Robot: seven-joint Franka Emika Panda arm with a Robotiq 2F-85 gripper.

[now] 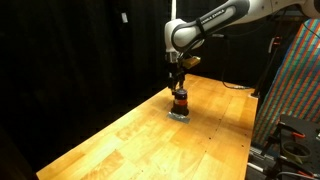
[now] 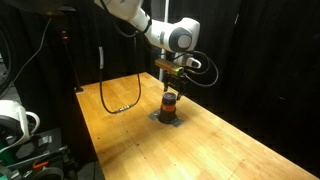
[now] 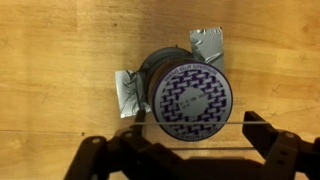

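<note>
A dark, stacked cylinder with a red-orange band (image 1: 180,101) stands upright on the wooden table. In the wrist view its round top (image 3: 194,101) carries a purple patterned label with a pale centre. Silver tape (image 3: 207,45) lies at its base. My gripper (image 2: 172,87) hangs just above the cylinder, pointing down. Seen from the wrist, the fingers (image 3: 267,137) are spread wide, one toward each side of the round top, and nothing is gripped. A thin pale line runs between them across the top's near part. Whether the fingertips reach below the top's rim, I cannot tell.
The wooden table (image 1: 130,145) is otherwise bare around the cylinder. Black curtains (image 1: 80,70) hang behind it. A loose cable (image 2: 102,75) loops from the arm above the table. A dark stand with equipment (image 1: 296,140) is beside the table's right edge.
</note>
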